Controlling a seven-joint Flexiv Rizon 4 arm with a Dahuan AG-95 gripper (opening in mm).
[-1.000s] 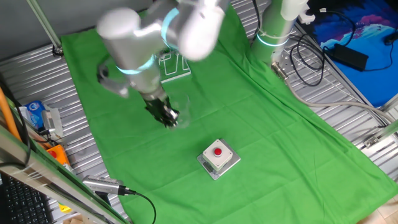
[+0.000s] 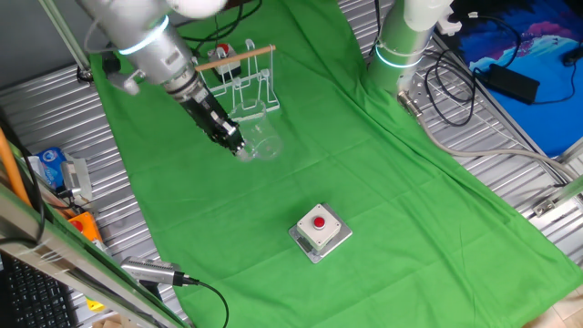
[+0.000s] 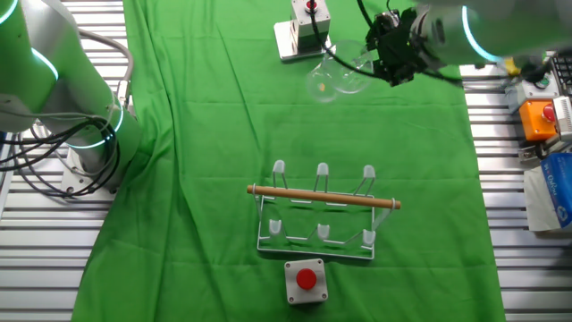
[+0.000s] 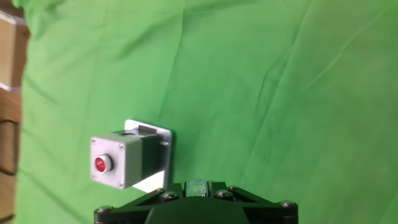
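Observation:
A clear drinking glass (image 2: 262, 144) is held in the air by my gripper (image 2: 240, 151), its see-through outline hard to make out against the green cloth. From the other side, the glass (image 3: 332, 82) juts sideways from the dark fingers, tilted well off upright. At the bottom of the wrist view, the gripper is shut with a small piece of clear glass between its fingertips; the rest of the glass is hidden there. A white wire rack (image 3: 315, 252) with a wooden bar (image 3: 323, 195) stands on the cloth, its several white-tipped prongs empty.
A red-button box on a metal plate (image 2: 319, 228) stands on the green cloth (image 2: 401, 246). Close beside the rack sits another red-button box (image 3: 306, 283). My own arm's column (image 2: 399, 55) rises at the back right. Much of the cloth is bare.
The arm has swung towards the upper left in exterior view 1, uncovering the rack. My gripper and the glass have shifted up the picture, nearer the rack there, with the glass still held.

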